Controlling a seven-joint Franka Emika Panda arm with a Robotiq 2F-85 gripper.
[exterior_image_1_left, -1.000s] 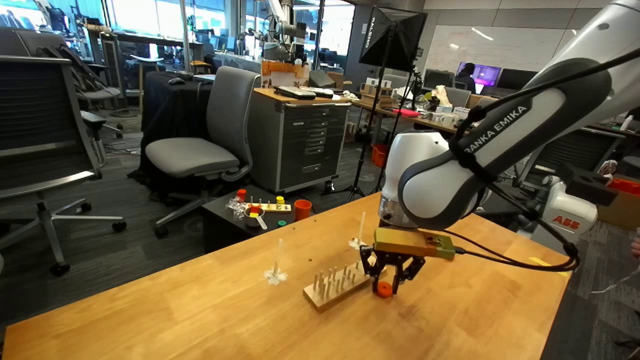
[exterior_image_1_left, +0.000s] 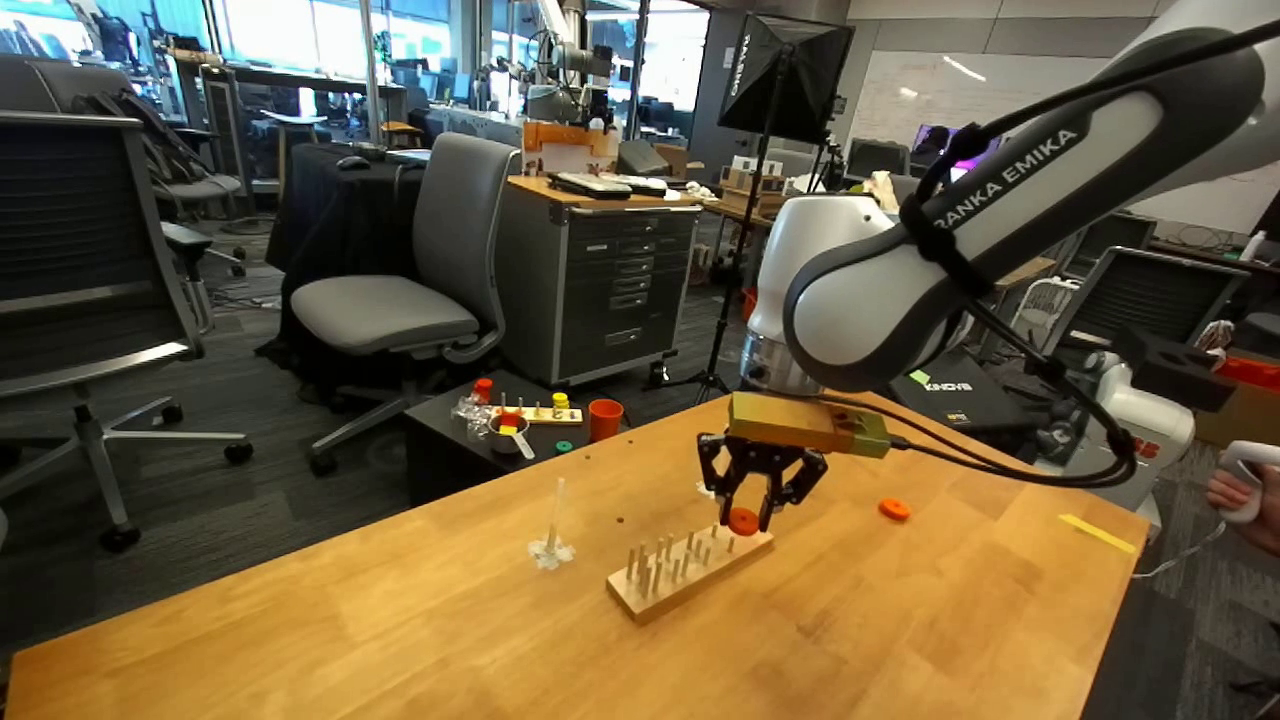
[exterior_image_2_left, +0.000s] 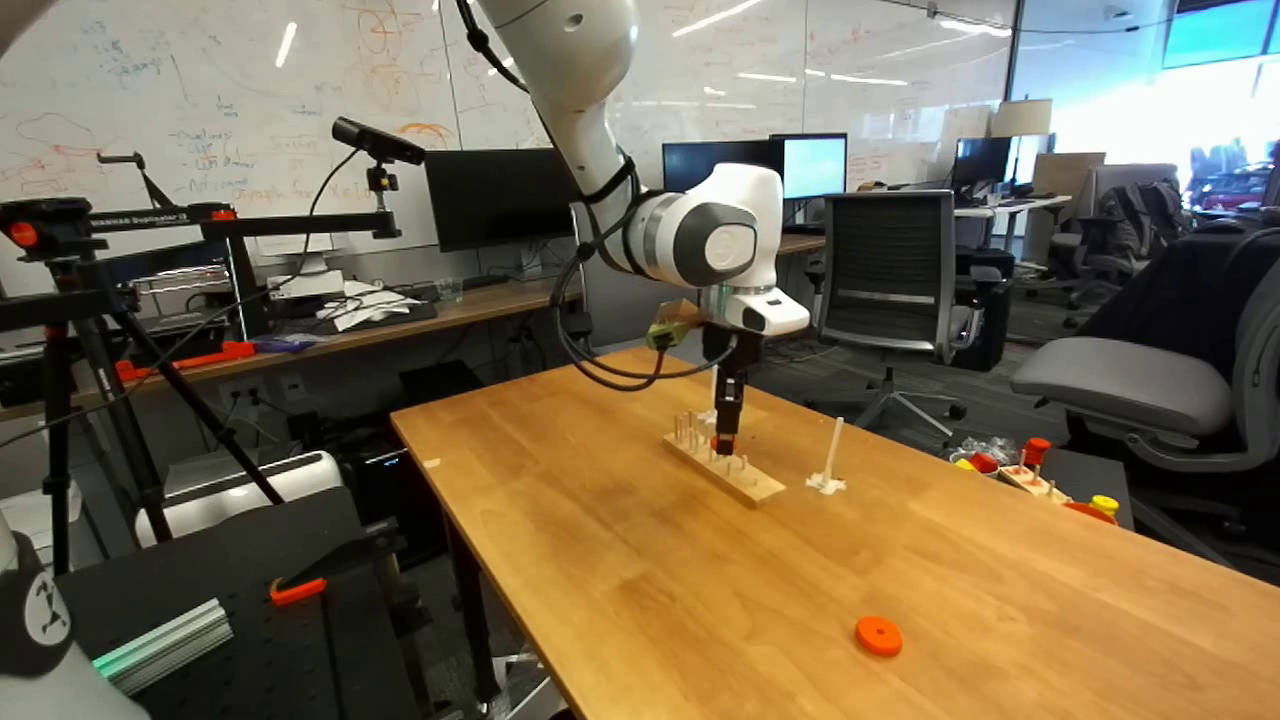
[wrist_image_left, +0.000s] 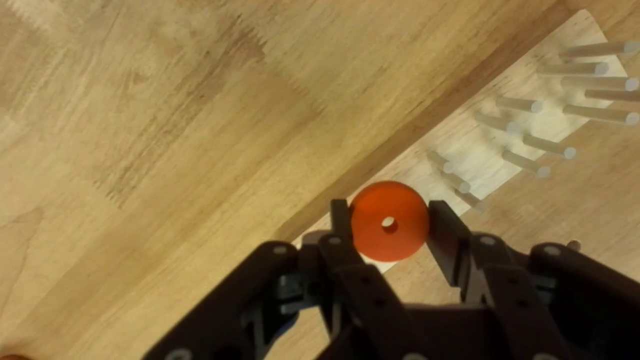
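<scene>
An orange disc (wrist_image_left: 378, 234) with a small central hole is pinched edge to edge in my gripper, which is shut on it. Below lies a wooden peg board (exterior_image_1_left: 690, 582) carrying several thin upright pegs. From above, the disc covers the board's end in the wrist view, beside a row of short pegs (wrist_image_left: 456, 182); whether a peg stands under it is hidden. Exterior view 1 has the gripper (exterior_image_1_left: 744, 523) over the board's far right end. In exterior view 2 a dark finger (exterior_image_2_left: 727, 414) hides most of the disc.
A second orange disc (exterior_image_2_left: 878, 636) lies flat on the bare table. Two thin rods stand near the board, one (exterior_image_1_left: 554, 516) in a whitish base to its left. The table (exterior_image_1_left: 396, 600) is clear at the front. A black side stand (exterior_image_1_left: 434, 446) holds small parts beyond the edge.
Holding the orange disc, my gripper has risen and shifted left, from beside the board to over its end. The second disc, out of sight a second ago, now shows on the table.
</scene>
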